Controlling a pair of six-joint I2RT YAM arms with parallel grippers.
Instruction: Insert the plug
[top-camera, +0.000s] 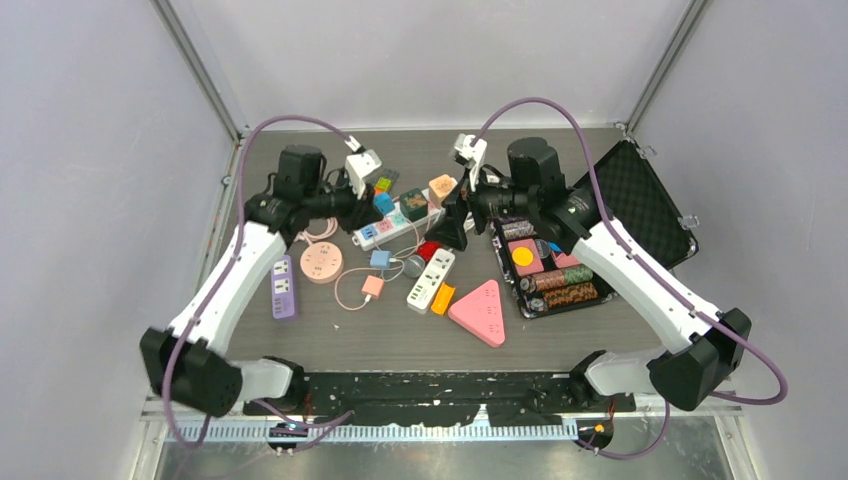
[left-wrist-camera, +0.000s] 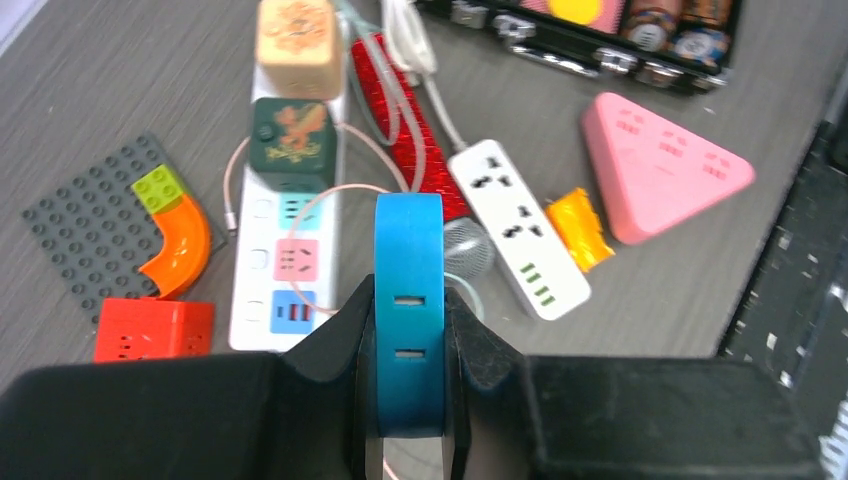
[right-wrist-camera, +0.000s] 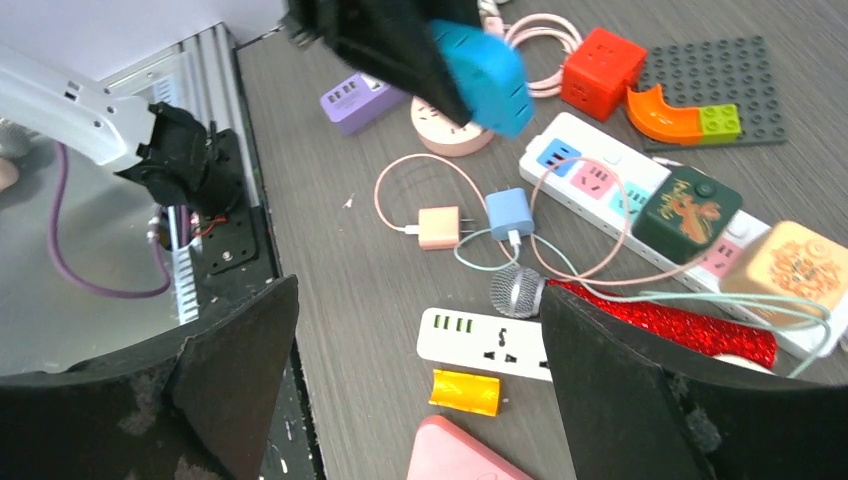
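My left gripper is shut on a light-blue plug block, held above the table with two slots showing; it also shows in the right wrist view (right-wrist-camera: 480, 75). Below is the white power strip (left-wrist-camera: 270, 320) with coloured sockets, bearing a dark-green block (left-wrist-camera: 293, 144) and a tan block (left-wrist-camera: 298, 50). A smaller white strip (left-wrist-camera: 515, 230) lies to its right. My right gripper (top-camera: 446, 225) is open, empty, over the table right of the left one.
A red cube (left-wrist-camera: 155, 330), grey brick plate (left-wrist-camera: 80, 240), pink triangular strip (top-camera: 478, 315), purple strip (top-camera: 283, 290), round pink strip (top-camera: 321, 262), tangled cables and an open case (top-camera: 640, 200) with rolls surround the middle. The near-centre table is clearer.
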